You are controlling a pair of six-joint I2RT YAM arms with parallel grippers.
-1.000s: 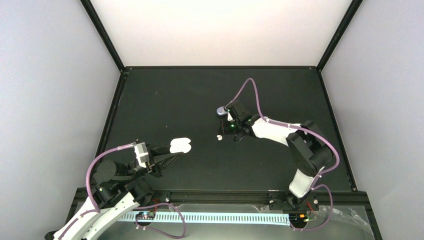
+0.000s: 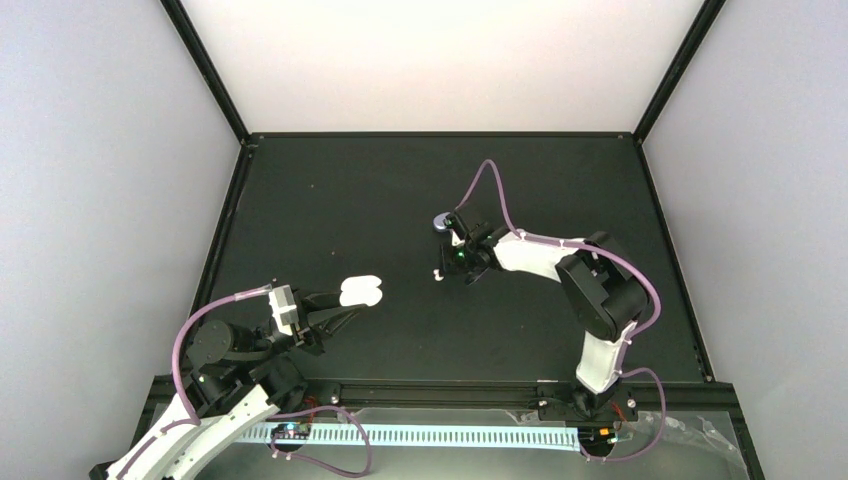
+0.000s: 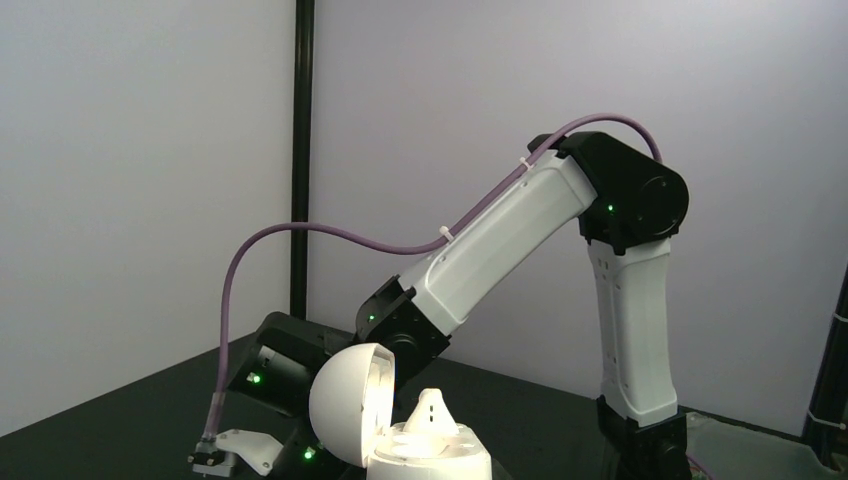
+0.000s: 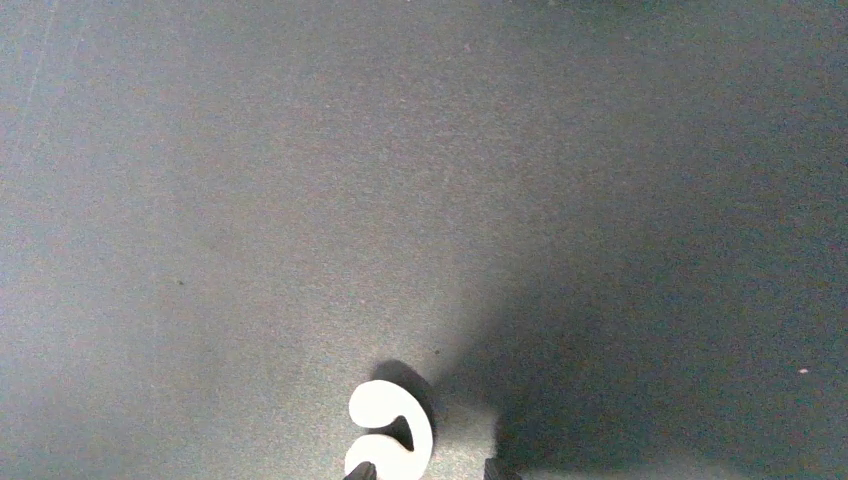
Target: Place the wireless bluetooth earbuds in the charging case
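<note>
The white charging case [image 2: 361, 291] is held out at lower left by my left gripper [image 2: 336, 308], shut on it. In the left wrist view the case [image 3: 429, 462] has its lid [image 3: 345, 400] open, with a white piece standing in it. My right gripper [image 2: 446, 262] points down at a small white earbud [image 2: 438, 275] on the mat. In the right wrist view that earbud [image 4: 385, 410] lies at the bottom, between the tips of my right gripper's part-open fingers [image 4: 502, 470].
The black mat [image 2: 330, 190] is mostly clear. A small round lilac-grey object [image 2: 440, 222] sits just behind my right gripper, partly hidden by it. Dark frame rails and pale walls border the mat.
The right arm has shifted slightly to the left, its upper links and hose moving, while its gripper stays over the earbud. The left arm and case are unchanged.
</note>
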